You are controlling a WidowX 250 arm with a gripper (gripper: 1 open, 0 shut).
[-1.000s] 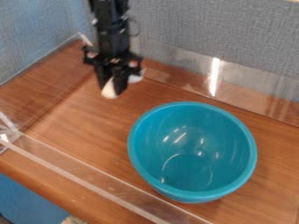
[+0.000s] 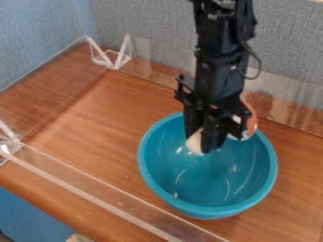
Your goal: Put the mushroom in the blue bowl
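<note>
The blue bowl [image 2: 209, 194] stands on the wooden table at the right front, its inside bare where I can see it. Over its back part is my black gripper [image 2: 205, 138], pointing down and shut on the mushroom [image 2: 195, 142]. Only a small pale piece of the mushroom shows between the dark fingers; the rest is covered by them. How high it hangs above the bowl's floor is hard to tell from this one angle.
Clear low walls edge the table [image 2: 94, 132], with a white wire-like bracket [image 2: 110, 52] at the back left corner. Left of the bowl the wood is bare. An orange object [image 2: 250, 117] shows partly behind the gripper.
From the back left of the table, my gripper has travelled right and toward the camera with the mushroom, and is now over the bowl. The bowl has stayed put.
</note>
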